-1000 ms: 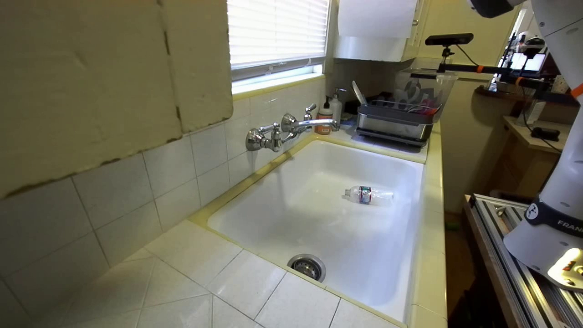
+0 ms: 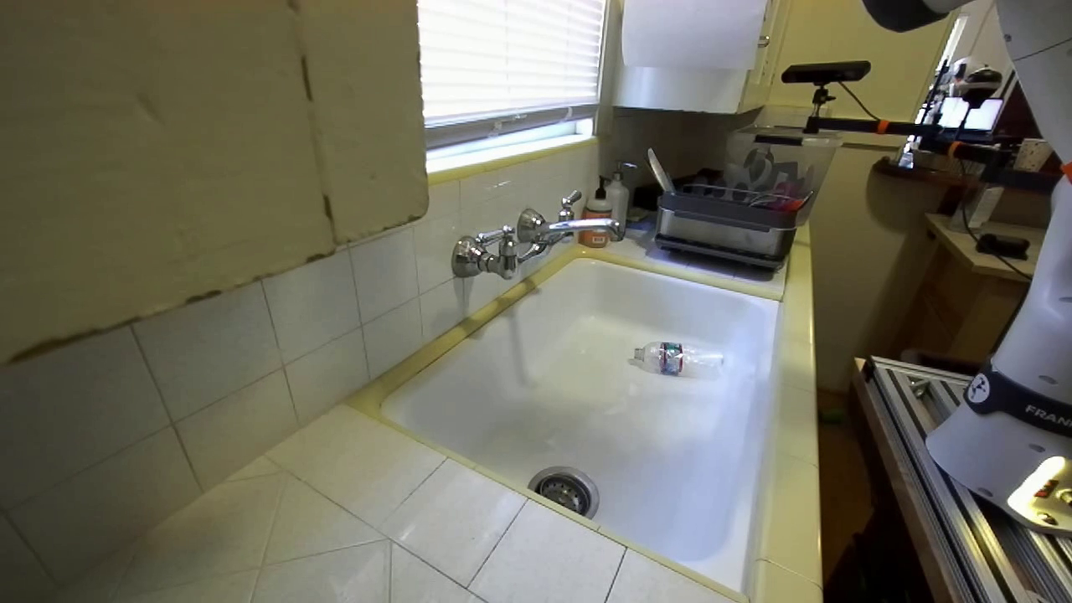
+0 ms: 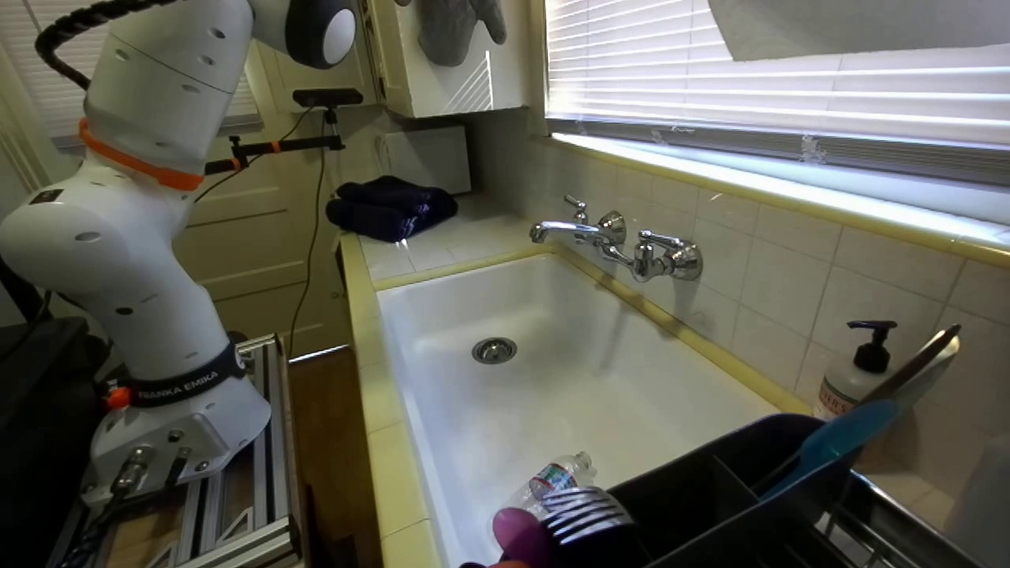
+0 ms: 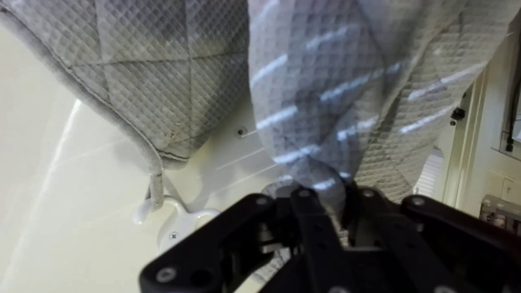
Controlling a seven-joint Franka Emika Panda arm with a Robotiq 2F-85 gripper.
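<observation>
Grey quilted fabric, which looks like an oven mitt (image 4: 312, 83), fills the upper middle of the wrist view. My gripper is shut on its lower end, where the cloth bunches between the black fingers. To the left hangs another grey quilted piece (image 4: 146, 73), its corner loop beside a white hook (image 4: 183, 219) on the pale cabinet wall. Whether the loop sits on the hook is hard to tell. In exterior view 2 a grey mitt (image 3: 450, 28) hangs against the cabinet side; my gripper is outside both exterior views.
The white sink (image 2: 603, 422) holds a clear plastic bottle (image 2: 678, 358) lying on its side. A chrome faucet (image 2: 543, 236) juts over it. A loaded dish rack (image 2: 729, 221) stands beyond, and a dark folded cloth (image 3: 393, 208) lies on the opposite counter.
The visible upper part of the arm has shifted slightly to the right in exterior view 1. Sink, bottle and dish rack look the same.
</observation>
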